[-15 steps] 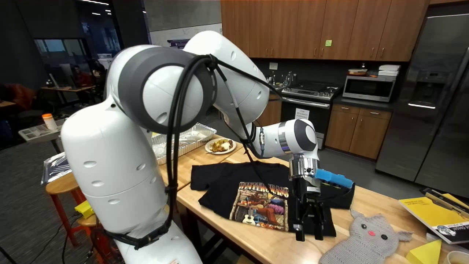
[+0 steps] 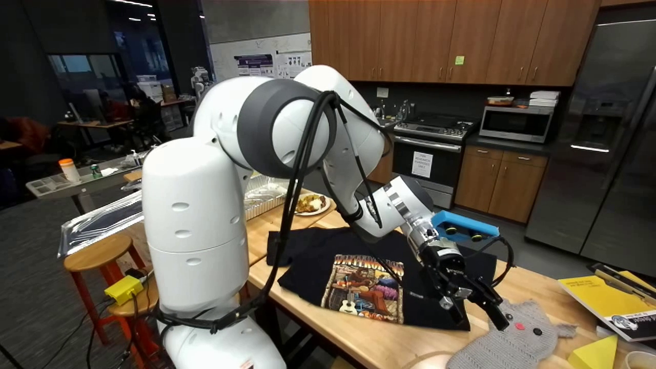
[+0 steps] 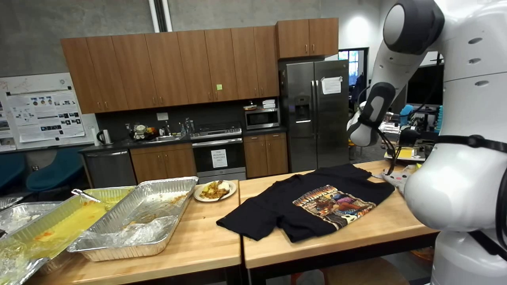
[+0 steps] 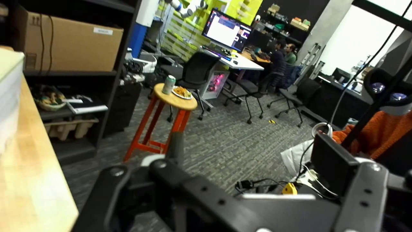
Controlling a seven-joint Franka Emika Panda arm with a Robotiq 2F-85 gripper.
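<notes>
A black T-shirt (image 2: 424, 270) with a colourful printed picture lies spread on the wooden table, one sleeve towards the foil trays and the other pointing away from them in exterior view 2. Beside it rests a grey knitted stuffed animal (image 2: 513, 341) with a pink nose; exterior view 2 shows only part of this toy (image 3: 398, 177). My gripper (image 2: 480, 319) hangs tilted at the shirt's edge, and one fingertip overlaps the toy's head in exterior view 1. Its fingers are spread apart. In the wrist view, the gripper has nothing between its fingers and faces the room beyond the table. Contact with the toy cannot be judged.
A yellow-covered book (image 2: 606, 301), a yellow block (image 2: 593, 353) and a cup (image 2: 639, 360) lie past the toy. Foil trays (image 3: 138, 251) and a plate of food (image 3: 214, 190) occupy the other table. A stool (image 4: 175, 98) stands beyond the table.
My arm has swung, and its base-side links look more upright. The gripper has gone from pointing straight down over the shirt to a tilt, its fingertips further right, by the toy. Shirt and toy have stayed put.
</notes>
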